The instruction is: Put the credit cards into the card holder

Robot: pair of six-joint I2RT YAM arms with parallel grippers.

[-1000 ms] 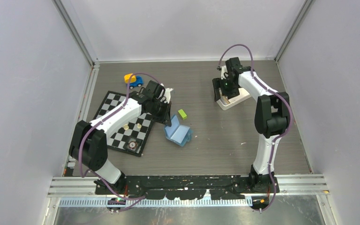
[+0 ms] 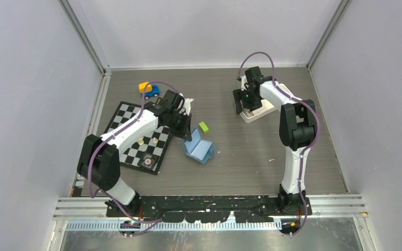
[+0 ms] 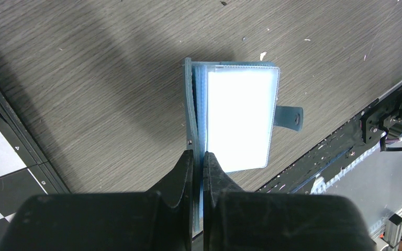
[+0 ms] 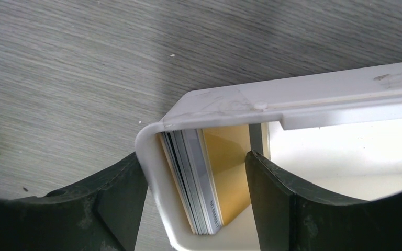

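The blue card holder (image 2: 201, 149) lies opened on the table, with clear sleeves (image 3: 241, 115) facing up in the left wrist view. My left gripper is shut on its raised cover and sleeve edges. Over at the right, credit cards (image 4: 196, 178) stand on edge, stacked at one end of a white tray (image 4: 340, 83); a gold card (image 4: 227, 167) faces the open part of the tray. My right gripper is open, one finger outside the tray's end wall and the other inside, at the gold card. Its fingers span both wall and stack.
A chessboard (image 2: 164, 138) with a few pieces lies under the left arm. A small green block (image 2: 203, 127) sits just behind the card holder, and a yellow and blue toy truck (image 2: 150, 90) stands at the back left. Between holder and tray the table is clear.
My right gripper has moved slightly left and lower over the tray's end. The left arm and the card holder have stayed still.
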